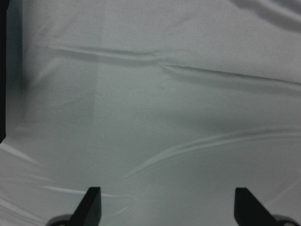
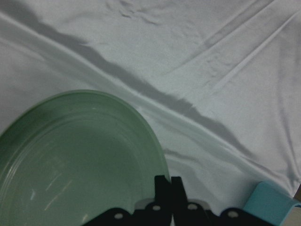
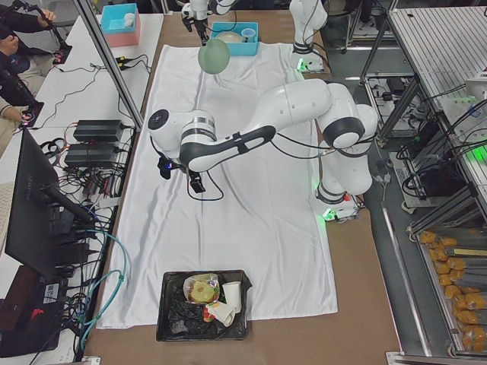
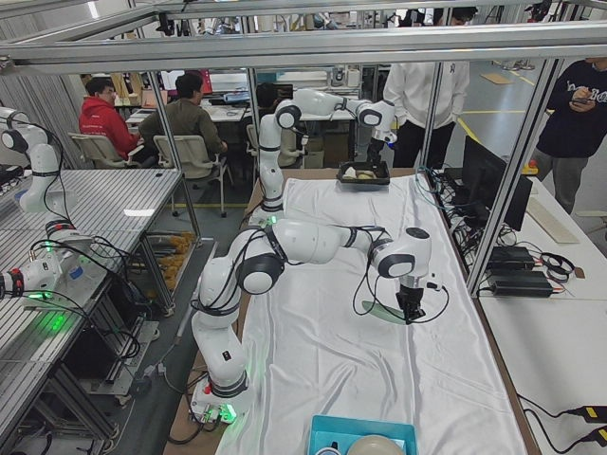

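Observation:
A green plate (image 2: 80,160) (image 3: 214,56) is held by its rim in my right gripper, which is shut on it; in the camera right view the plate (image 4: 384,313) is partly behind that gripper (image 4: 411,305). My left gripper stands open over the bare white cloth, with nothing between its fingers, at the middle of the table in the camera left view.
A light-blue bin (image 3: 251,46) with dishes sits at the far end in the camera left view. A black lined tray (image 3: 179,327) holding food packs and napkins sits at the near end. The white cloth between them is clear.

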